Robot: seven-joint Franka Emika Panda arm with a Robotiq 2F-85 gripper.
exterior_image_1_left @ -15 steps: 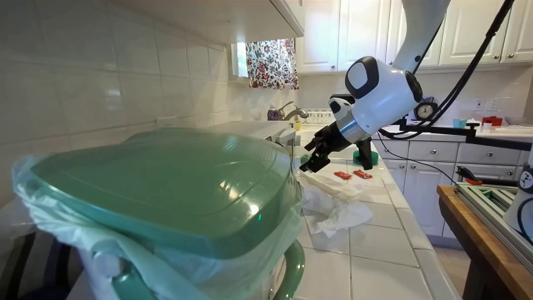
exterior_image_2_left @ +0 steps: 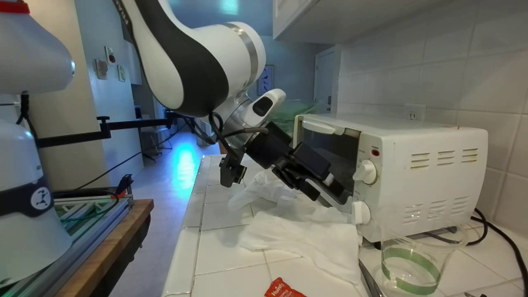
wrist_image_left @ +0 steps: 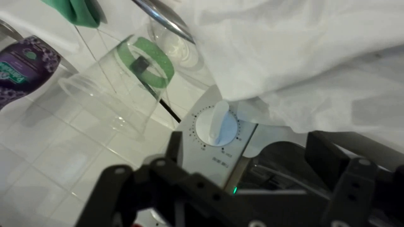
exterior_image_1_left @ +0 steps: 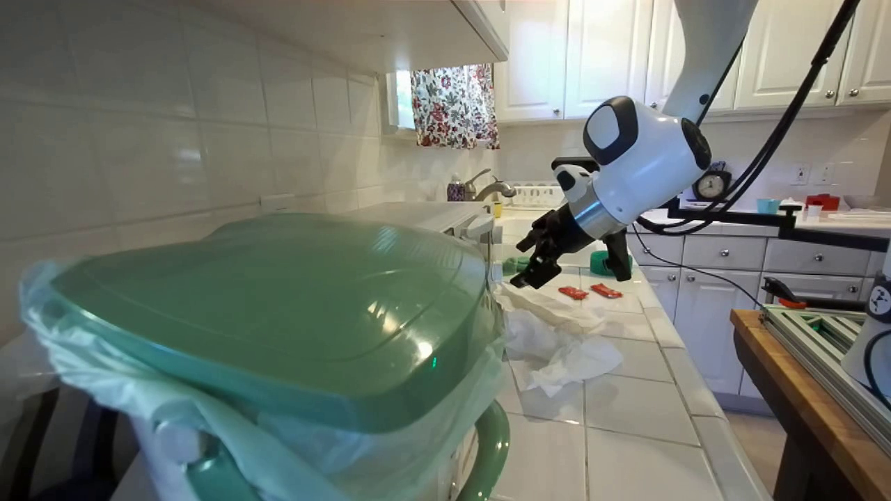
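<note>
My gripper (exterior_image_2_left: 324,190) is open, tilted downward in front of the white toaster oven (exterior_image_2_left: 433,143), by its lower front. Nothing shows between its spread fingers in the wrist view; the oven's control dial (wrist_image_left: 216,126) lies beyond them. A crumpled white cloth (exterior_image_2_left: 309,240) is spread on the tiles beneath the gripper, and it fills the upper right of the wrist view. In exterior view 1 the gripper (exterior_image_1_left: 524,263) hangs above the far end of that cloth (exterior_image_1_left: 560,346). Whether the fingers touch the oven cannot be told.
A clear cup with a green band (exterior_image_2_left: 411,269) stands beside the oven, near a metal utensil (exterior_image_2_left: 371,279). Red packets (exterior_image_1_left: 605,291) lie on the counter. A large green-lidded bin (exterior_image_1_left: 276,309) occupies the near counter. Bare tiles (exterior_image_1_left: 643,409) run along the front edge.
In exterior view 1, the arm and gripper have shifted slightly to the right. The cloth, packets and bin look unmoved.
</note>
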